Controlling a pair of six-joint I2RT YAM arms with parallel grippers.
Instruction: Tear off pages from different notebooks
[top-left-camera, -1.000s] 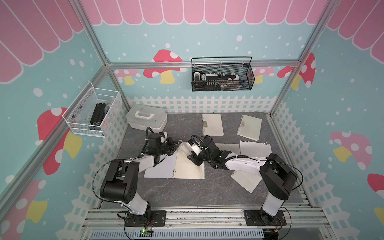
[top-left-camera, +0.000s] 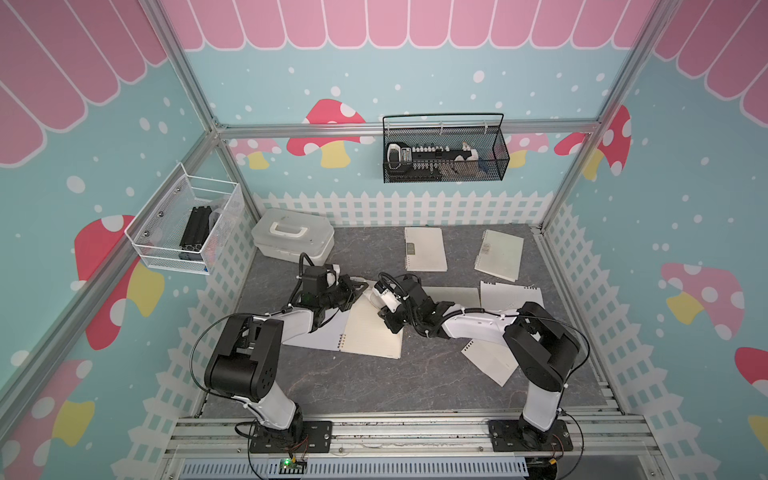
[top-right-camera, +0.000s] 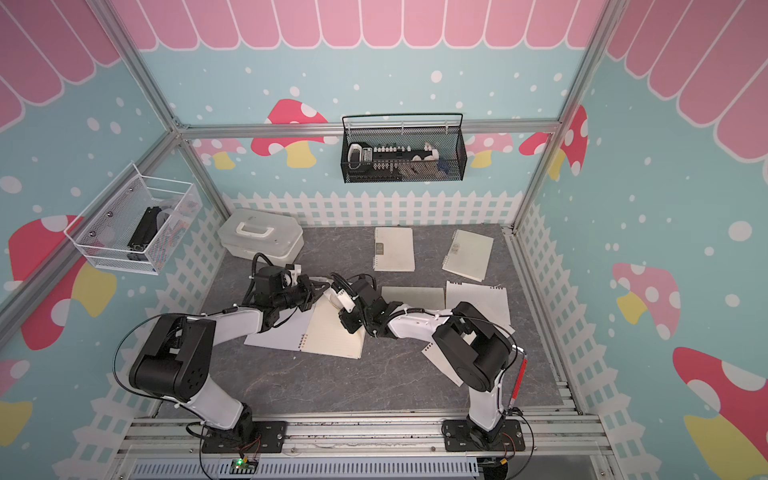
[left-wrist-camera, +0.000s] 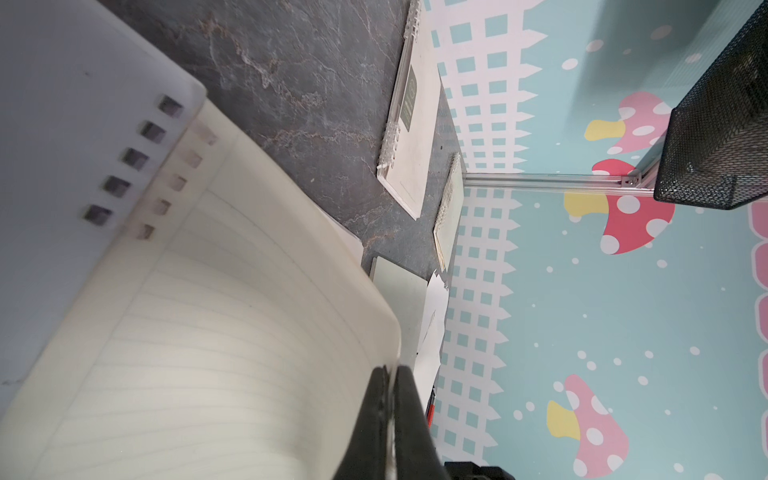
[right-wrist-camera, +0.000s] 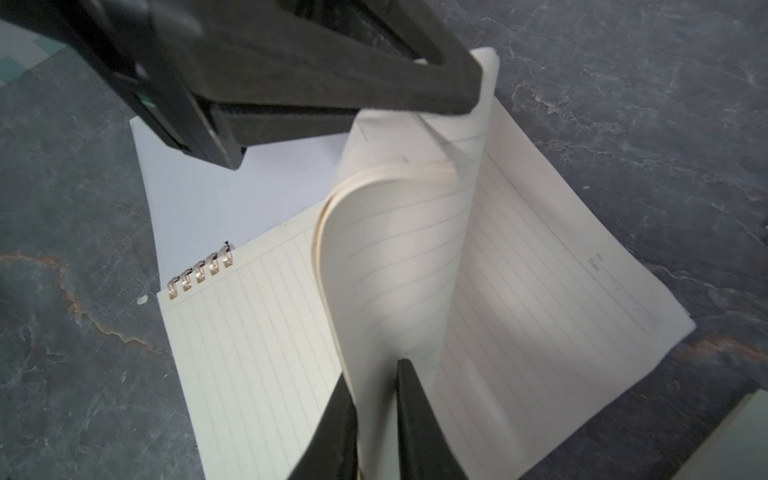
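An open spiral notebook (top-left-camera: 373, 339) lies on the grey table between my arms, its pale cover (top-left-camera: 318, 342) folded out to the left. A lined page (right-wrist-camera: 400, 256) stands curled up from it. My left gripper is shut on the page's upper edge, and in the right wrist view its dark fingers (right-wrist-camera: 344, 80) press against the curl's top. Lower on the curl, my right gripper is part open, the curled paper passing between its fingers. Whether one sheet or more is lifted cannot be told. Binding holes (left-wrist-camera: 132, 160) show along the left side.
Two closed notebooks lie at the back right: a white one (top-left-camera: 425, 249) and a greenish one (top-left-camera: 500, 256). Loose sheets (top-left-camera: 493, 361) and another notebook (top-left-camera: 512, 296) lie under and behind my right arm. A grey toolbox (top-left-camera: 293, 233) stands back left. The front table strip is clear.
The notebook has shifted slightly left and turned a little. My left gripper has edged right with the page; the right gripper has moved slightly left.
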